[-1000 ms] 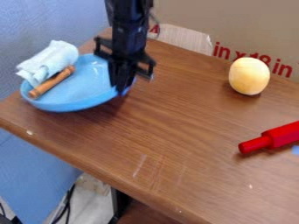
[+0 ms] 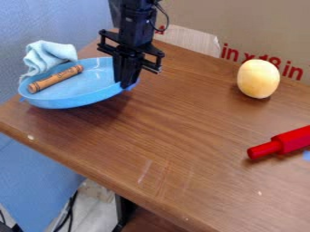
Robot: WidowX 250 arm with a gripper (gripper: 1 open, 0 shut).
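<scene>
A light blue oval plate (image 2: 75,91) sits at the upper left of the wooden table, holding a pale blue cloth (image 2: 49,56) and a wooden roller-like stick (image 2: 54,79). My black gripper (image 2: 127,74) is at the plate's right side, pointing down at its rim. Whether its fingers are open or shut on the rim is hard to tell.
The wooden table (image 2: 158,154) is largely clear in the middle. A pale yellow round object (image 2: 258,78) stands at the back right, and a red rolling pin (image 2: 277,144) lies at the right edge. Cardboard (image 2: 248,27) backs the table.
The gripper has shifted slightly up since about a second ago and now appears sharp rather than blurred. The plate's tilt and the cloth on it have shifted slightly.
</scene>
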